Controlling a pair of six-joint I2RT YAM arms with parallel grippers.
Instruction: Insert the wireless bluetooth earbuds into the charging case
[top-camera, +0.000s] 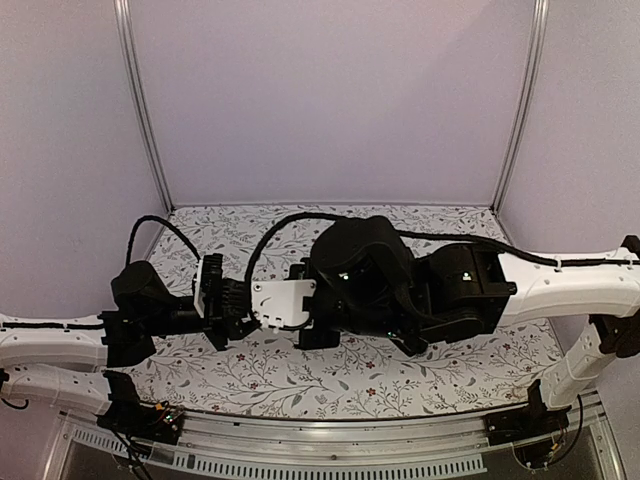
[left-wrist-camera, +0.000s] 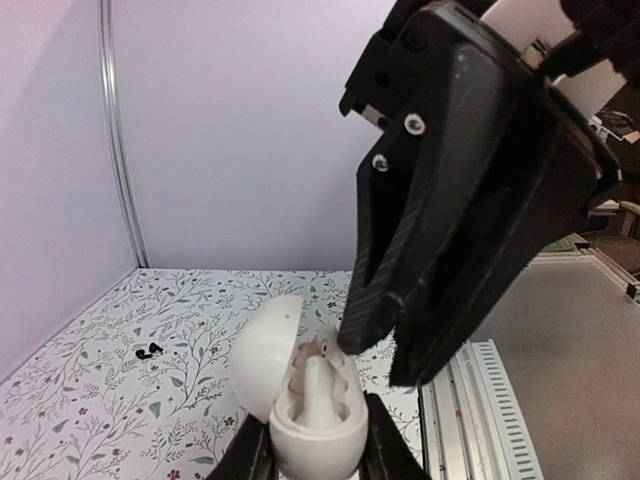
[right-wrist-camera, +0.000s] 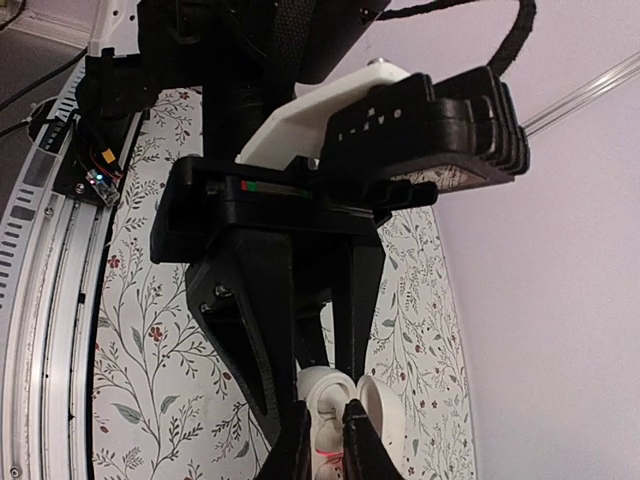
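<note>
The white charging case, lid raised, is held upright in my left gripper, which is shut on it at the bottom of the left wrist view. A white earbud stem shows inside the case. My right gripper hovers right at the case's open top, its dark fingertips over the cavity; in the left wrist view its fingers loom above and right of the case. Its fingertips look slightly apart; whether an earbud is between them is unclear. In the top view both grippers meet at mid-left, hiding the case.
The patterned table is clear around the arms, apart from a small dark item in the left wrist view. Pale walls surround it, and a metal rail runs along the front edge.
</note>
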